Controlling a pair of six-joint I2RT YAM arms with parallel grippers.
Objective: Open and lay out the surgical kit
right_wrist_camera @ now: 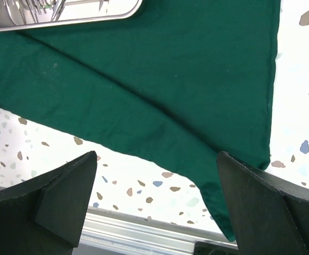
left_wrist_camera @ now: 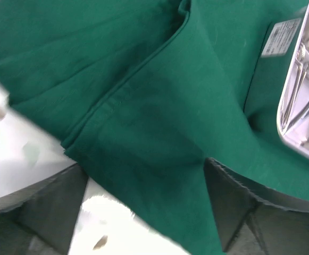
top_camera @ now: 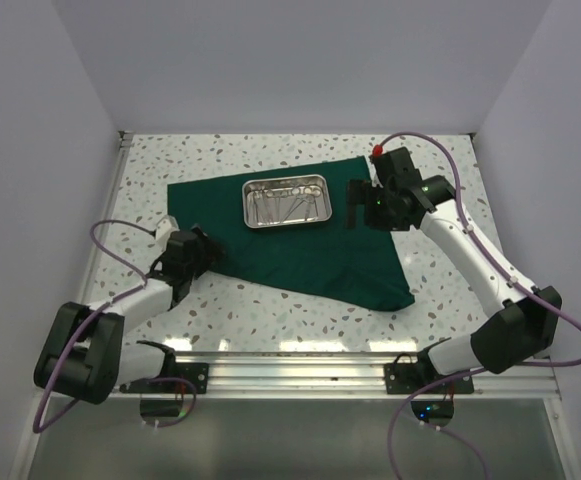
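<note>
A dark green cloth (top_camera: 300,260) lies spread on the table, its near edge running slantwise and its near right corner creased. On it rests a metal tray (top_camera: 249,213) holding several thin instruments (top_camera: 288,203). My left gripper hovers low at the cloth's near left corner, fingers part open; green cloth (left_wrist_camera: 143,122) with a raised fold shows between and beyond its fingers, apparently not gripped. Over the right side of the cloth stands my right gripper, wide open and empty, with cloth and bare table beneath it.
The speckled table (top_camera: 240,325) is bare along its front, and clear at the back and far right. A metal rail (top_camera: 290,372) borders the front edge. In the left wrist view the tray wall (left_wrist_camera: 287,45) stands close on the right.
</note>
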